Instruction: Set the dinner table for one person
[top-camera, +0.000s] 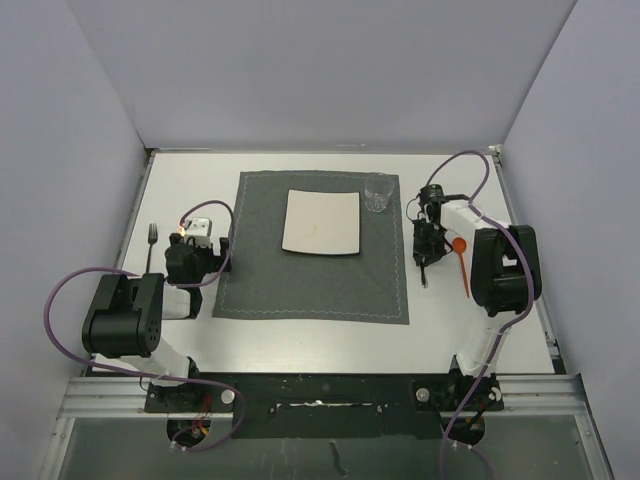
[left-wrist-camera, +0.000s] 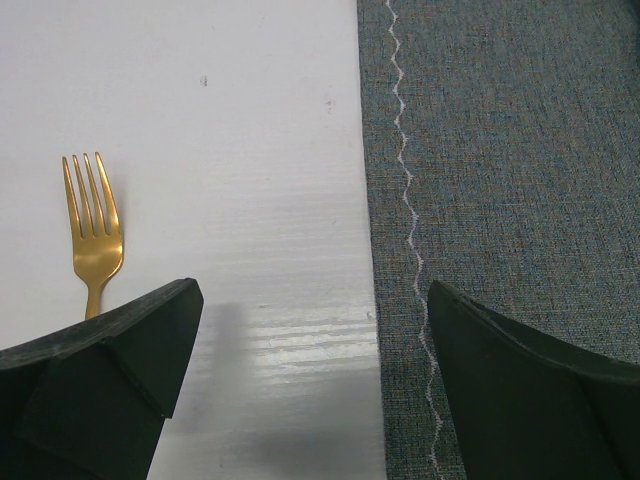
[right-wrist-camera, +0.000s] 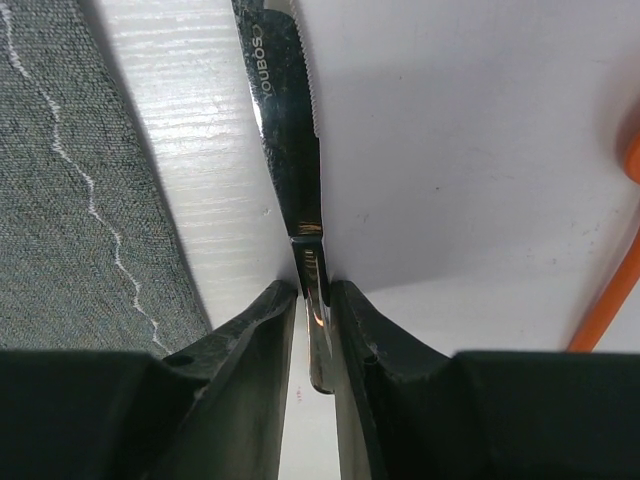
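Note:
A dark, shiny knife (right-wrist-camera: 290, 150) lies lengthwise on the bare table just right of the grey placemat (top-camera: 310, 290). My right gripper has its fingers on both sides of the knife's narrow lower part, very close to it; whether they grip it firmly cannot be made out. My left gripper stands open and empty over the placemat's left edge, with a gold fork (left-wrist-camera: 97, 250) lying to its left. On the mat rest a square cream plate (top-camera: 321, 222) and a clear glass (top-camera: 378, 192) at the upper right. An orange spoon (top-camera: 462, 262) lies right of the knife.
White table (top-camera: 270, 345) shows bare along the front and on both sides of the mat. Grey walls (top-camera: 320, 75) close off the back and sides. The right gripper works in the narrow strip between mat and spoon.

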